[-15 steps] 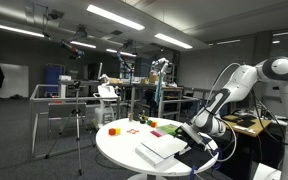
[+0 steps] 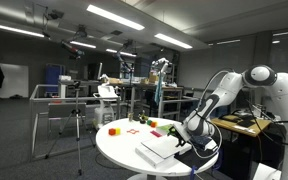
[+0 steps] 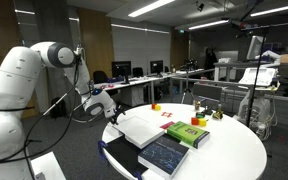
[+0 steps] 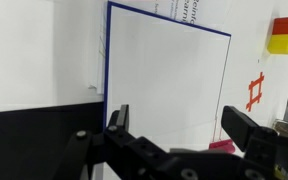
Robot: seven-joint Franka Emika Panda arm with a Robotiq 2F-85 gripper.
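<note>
A flat white panel with a thin blue edge [image 4: 164, 75] fills the middle of the wrist view. In exterior view 2 the white panel [image 3: 144, 128] lies on the round white table, and it shows in exterior view 1 as a white flat shape [image 2: 160, 147] near the table's edge. My gripper is open, its two dark fingers wide apart with nothing seen between them. It hangs above the panel; the height is hard to judge. The exterior views show the gripper [image 2: 174, 130] small and dark beside the white panel.
A dark flat box [image 3: 164, 156] and a green box [image 3: 187, 135] lie by the white panel. Red and yellow blocks [image 4: 283, 36] stand beyond a red hash mark [image 4: 255, 91]. A black surface [image 4: 39, 150] borders the panel. The table's far right [image 3: 239, 140] is clear in exterior view 2.
My gripper has moved leftward in exterior view 1, toward the white panel. The things on the table look unmoved.
</note>
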